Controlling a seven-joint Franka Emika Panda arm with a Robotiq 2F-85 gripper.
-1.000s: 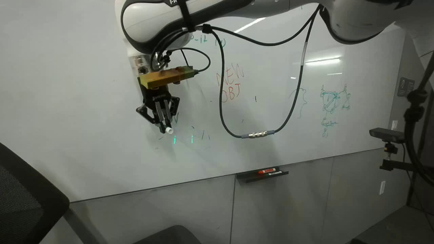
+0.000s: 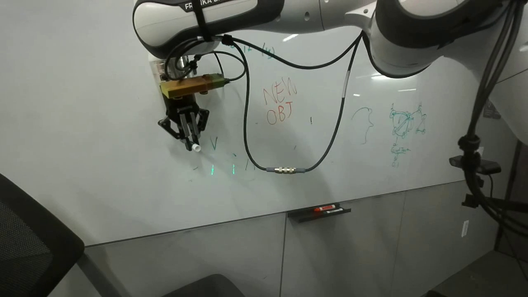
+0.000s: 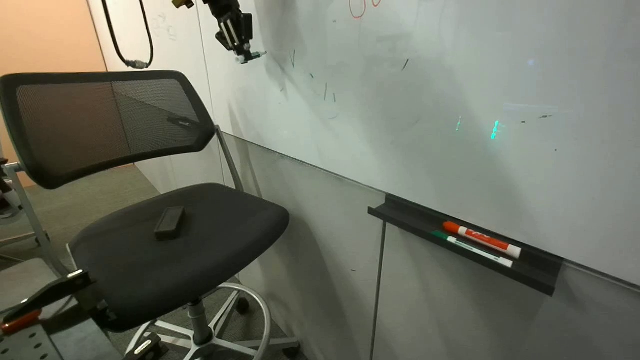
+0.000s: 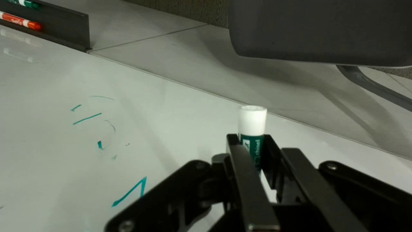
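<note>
A green-and-white marker is clamped between the fingertips, its white end toward the wrist camera and the word "chisel" on its green band. My gripper is shut on it, in front of the whiteboard. From the side, the marker lies roughly level and points at the board; whether its tip touches the surface I cannot tell. A green V-shaped stroke shows on the board in the wrist view, with several short green marks near it.
Below the board a black tray holds a red marker and a green-capped marker. An office chair with a dark eraser on its seat stands close by. My cable hangs in a loop.
The arm and gripper have shifted left and slightly up in exterior view 1, carrying the marker along. The cable loop moved left too. The marks on the board look the same.
</note>
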